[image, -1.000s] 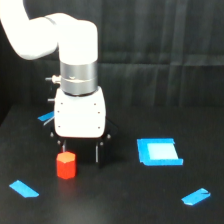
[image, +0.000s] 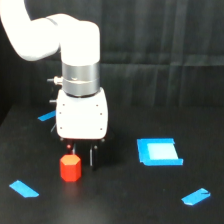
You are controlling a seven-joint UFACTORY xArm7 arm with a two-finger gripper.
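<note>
A red block (image: 70, 168) with a faceted, roughly hexagonal outline stands on the black table, below the white arm's end. My gripper (image: 83, 157) points downward there, its two dark, thin fingers (image: 92, 157) apart. The left finger comes down at the block, which hides its lower end. On the block's right, the other finger is separated from it by a dark gap. Whether the left finger touches the block is hard to tell.
A white square (image: 161, 151) edged with blue tape lies on the right. Blue tape strips mark the table at lower left (image: 24, 189), lower right (image: 196, 197) and upper left (image: 47, 116). The front middle is clear.
My fingers have drawn closer together, while the arm has shifted slightly right and lower. The red block has moved a little right and toward the camera.
</note>
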